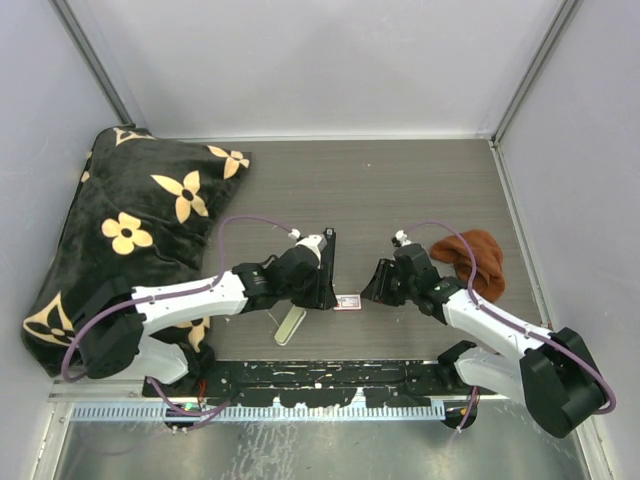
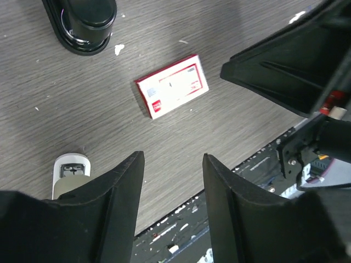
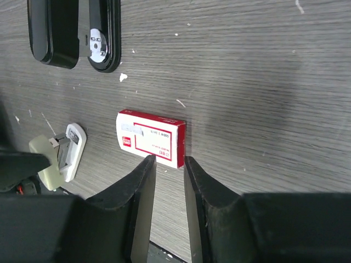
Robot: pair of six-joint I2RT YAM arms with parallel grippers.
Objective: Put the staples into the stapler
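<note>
A red and white staple box (image 1: 347, 302) lies flat on the table between the two grippers. Behind it is the black stapler (image 1: 328, 252), its near end visible in the left wrist view (image 2: 90, 22) and its tip in the right wrist view (image 3: 101, 41). My left gripper is part open over the table, short of the staple box, its fingers empty. Beside the box on the right, my right gripper has a narrow gap with nothing visible in it; the box (image 3: 151, 136) lies just beyond its fingertips.
A pale stapler (image 1: 290, 325) lies left of the box, under the left arm. On the left is a dark flowered blanket (image 1: 150, 200); a brown cloth (image 1: 475, 262) sits at the right. The back of the table is clear.
</note>
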